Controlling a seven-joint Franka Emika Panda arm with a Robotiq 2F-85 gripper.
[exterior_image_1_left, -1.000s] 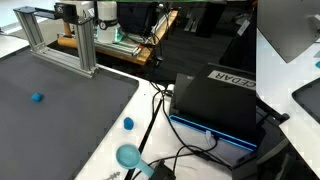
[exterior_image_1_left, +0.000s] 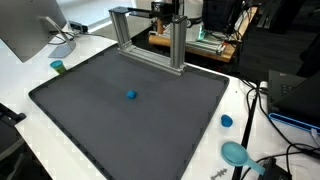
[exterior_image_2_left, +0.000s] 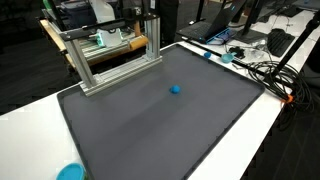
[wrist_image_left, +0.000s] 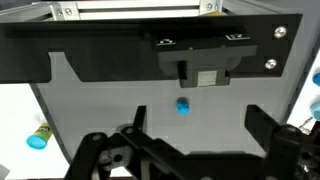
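In the wrist view my gripper is open, its dark fingers wide apart with nothing between them. A small blue object (wrist_image_left: 183, 106) shows beyond the gap, lying on the grey mat (wrist_image_left: 95, 110). Exterior view 1 has the same blue object (exterior_image_1_left: 131, 94) towards the back of the mat, and exterior view 2 has the blue object (exterior_image_2_left: 175, 89) right of the middle. Across the wrist view runs a black bar (wrist_image_left: 110, 58) with a dark block and a pale square on it. Neither exterior view shows the gripper's fingertips clearly.
A metal frame (exterior_image_1_left: 150, 58) stands at the mat's back edge. A green-and-blue cup (exterior_image_1_left: 58, 67) is off the left edge. A blue lid-like disc (exterior_image_1_left: 227, 121) and a teal bowl-shaped piece (exterior_image_1_left: 236, 154) lie off the right edge, near cables. Most of the mat is clear.
Exterior view 1 has shifted: the scene sits farther right in the picture than one second ago, and the black case has partly left the view. The blue object keeps its place on the mat.
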